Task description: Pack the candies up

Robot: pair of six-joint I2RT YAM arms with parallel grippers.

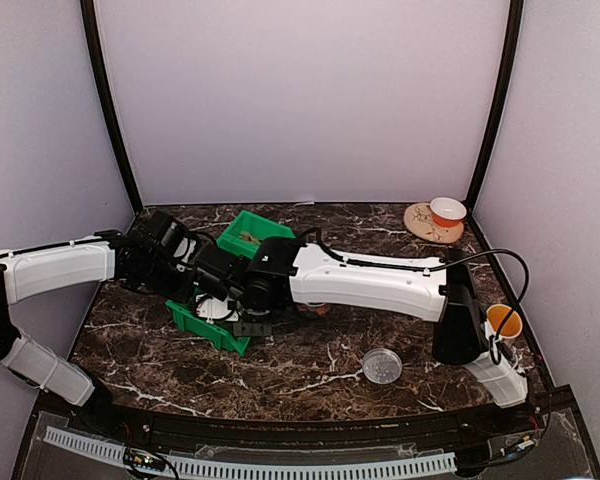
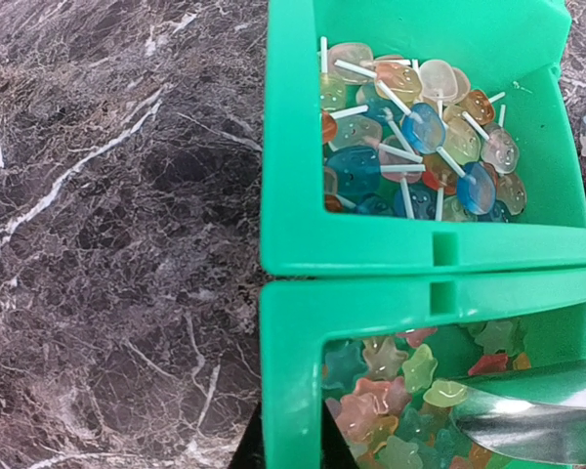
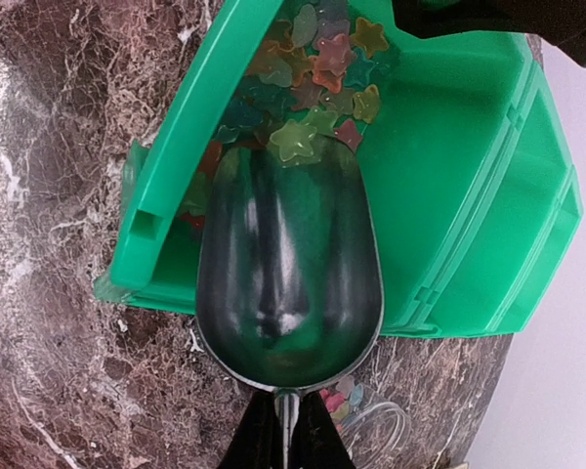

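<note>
Two green bins stand end to end. The near bin (image 2: 291,342) holds translucent star candies (image 2: 376,391), and the far bin (image 2: 291,137) holds lollipop-shaped candies (image 2: 425,127). My left gripper is shut on the near bin's side wall. A shiny metal scoop (image 3: 288,274) reaches into the near bin, its front edge among the star candies, with a yellow-green star at its lip; my right gripper is shut on its handle. A clear round container with candies (image 3: 340,399) stands just beside the bin, partly hidden by the right arm in the top view.
A clear round lid (image 1: 382,366) lies on the marble table at front right. An orange cup (image 1: 503,320) stands by the right wall. At back right, an orange-white bowl (image 1: 447,210) sits on a round board (image 1: 420,225). The front middle of the table is free.
</note>
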